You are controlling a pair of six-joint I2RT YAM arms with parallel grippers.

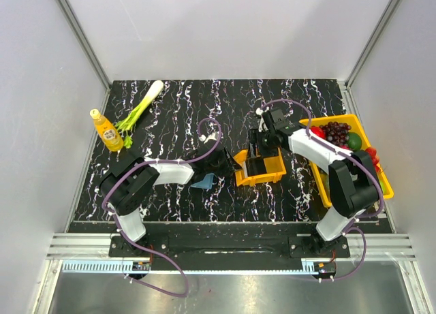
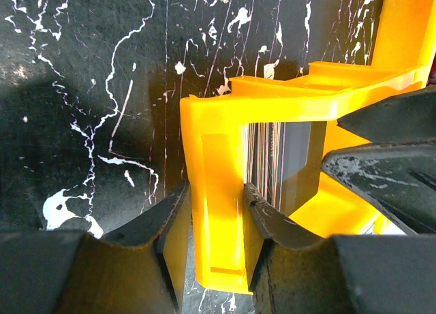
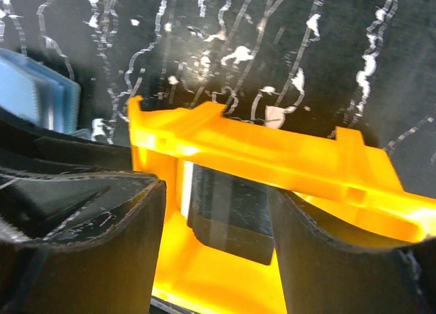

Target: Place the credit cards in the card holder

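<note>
A yellow box (image 1: 260, 178), which looks like the card holder, stands at mid-table. My left gripper is shut on its narrow end wall, one finger on either side. Inside the box, several cards (image 2: 264, 150) stand on edge, packed against that end. The outermost one turns a dark face (image 3: 231, 215) toward the open side of the box. Over the box, my right gripper is open, its fingers apart on either side of the dark card's upper part. Whether they touch it I cannot tell.
Beside the box, partly under the left arm, lies a light blue object (image 1: 203, 182). A yellow basket of fruit (image 1: 388, 184) stands at the right. Leek or celery (image 1: 142, 110) and a yellow bottle (image 1: 107, 131) are at the left. The table behind the box is clear.
</note>
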